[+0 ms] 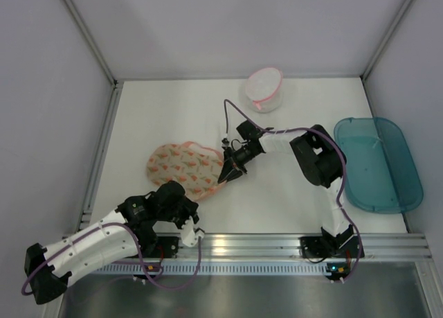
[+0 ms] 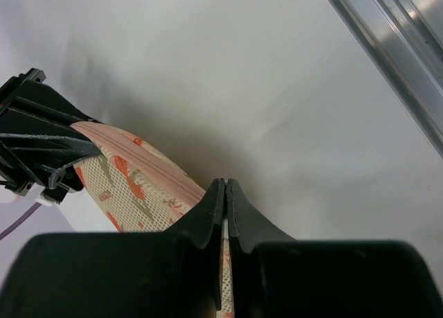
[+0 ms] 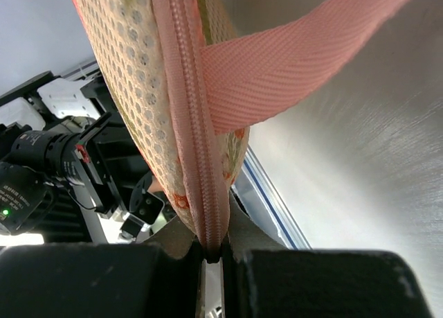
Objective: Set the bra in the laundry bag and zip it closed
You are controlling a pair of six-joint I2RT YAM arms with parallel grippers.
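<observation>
The patterned cloth piece with pink zipper and strap lies at the table's left. My right gripper is shut on its corner; in the right wrist view the zipper runs down between those fingertips, with the pink strap crossing beside it. My left gripper is shut at the piece's front edge, where patterned fabric passes beside and below it; I cannot tell whether any is between its fingers. Whether this is the bag or the bra is not clear from the top view alone.
A white mesh cylinder with pink rim stands at the back. An empty teal bin sits at the right. The back left and middle front of the table are clear.
</observation>
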